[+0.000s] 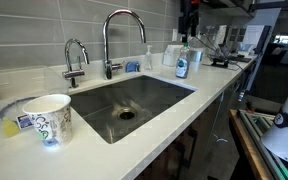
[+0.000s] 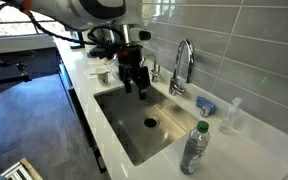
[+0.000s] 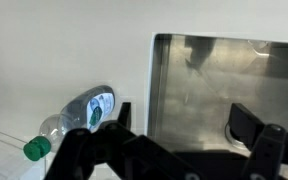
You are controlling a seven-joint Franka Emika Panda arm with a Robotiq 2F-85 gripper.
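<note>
A clear bottle with a green cap and a blue-and-white label stands on the counter near the sink's corner; the bottle (image 2: pixel 194 152) is upright in exterior view 2. In the wrist view the same bottle (image 3: pixel 92 104) lies left of the fingers. My gripper (image 2: pixel 136 88) hangs above the sink area, open, with nothing between its fingers. From exterior view 1 the gripper (image 1: pixel 188 36) shows dark at the upper right, above the bottle (image 1: pixel 182 66) in the picture. Its two fingers (image 3: pixel 125 116) stand wide apart in the wrist view, over the sink's edge.
The steel sink (image 1: pixel 149 97) is empty. A tall faucet (image 1: pixel 108 50) and a smaller tap (image 1: pixel 72 62) rise behind it. A patterned white cup (image 1: pixel 49 122) and a clear bin (image 1: pixel 14 90) stand at the near left. A soap bottle (image 2: pixel 230 115) and blue sponge (image 2: pixel 205 105) sit by the wall.
</note>
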